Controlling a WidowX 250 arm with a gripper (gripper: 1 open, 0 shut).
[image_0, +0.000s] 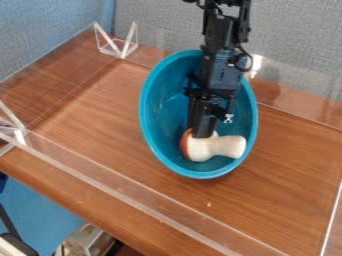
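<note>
A blue oval bowl sits on the wooden table, holding a cream-white object with a reddish end near its bottom. The black gripper reaches down into the bowl from above, its lower end at the reddish end of the white object. The fingertips are mostly hidden, so whether they are shut on it cannot be seen.
The wooden table is clear left and right of the bowl. Clear plastic frames stand at the back left and left edge. A grey padded wall runs along the back, and a blue area lies below the front left edge.
</note>
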